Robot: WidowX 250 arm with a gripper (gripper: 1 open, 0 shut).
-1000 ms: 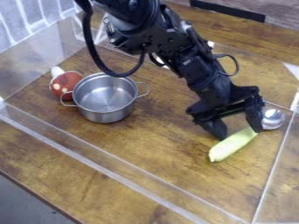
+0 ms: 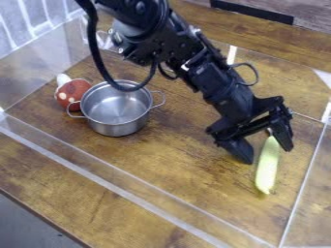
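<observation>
The black arm reaches from the top left to the right side of the wooden table, where its gripper [image 2: 256, 136] is low over the table, just by the upper end of the pale green handle of a silver spoon. The spoon lies nearly vertical in the view. Whether anything is between the fingers cannot be told. A silver pot [image 2: 116, 108] with two handles stands at the left, and a red object [image 2: 73, 95] with a white tip lies behind it.
The front and middle of the wooden table [image 2: 155, 174] are clear. Transparent borders run along its edges. The silver bowl of the spoon at the right is hidden behind the gripper.
The spoon's handle has turned from diagonal to nearly upright in the view. The gripper has shifted right and down, now covering the silver bowl of the spoon.
</observation>
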